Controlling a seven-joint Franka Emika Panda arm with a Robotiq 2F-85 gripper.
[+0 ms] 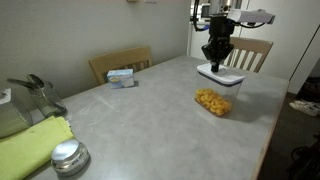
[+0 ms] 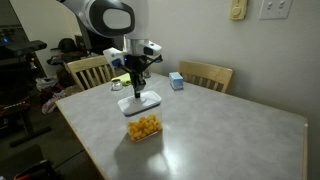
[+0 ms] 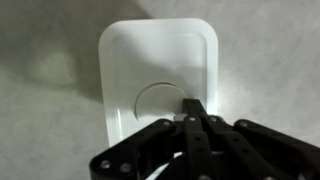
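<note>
A white, rounded rectangular lid [image 1: 221, 75] sits at the right part of the table, seeming to top a see-through container whose walls barely show. Below the lid, orange-yellow pieces [image 1: 213, 101] lie in a heap; exterior view 2 shows these pieces [image 2: 144, 127] and the lid [image 2: 148, 103] too. My gripper [image 1: 214, 67] points down with its fingertips at the lid's top. Looking down in the wrist view, the lid [image 3: 135, 60] has a round mark [image 3: 158, 103], and my gripper reaches its edge. The fingers look shut, with nothing visible between them; whether they touch the lid I cannot tell.
A blue-and-white box [image 1: 121, 78] stands near the table's far edge by a chair [image 1: 120, 63]. A round metal object [image 1: 70, 158], a yellow-green cloth [image 1: 32, 150] and a utensil holder [image 1: 45, 98] are at the left. The table's middle is clear.
</note>
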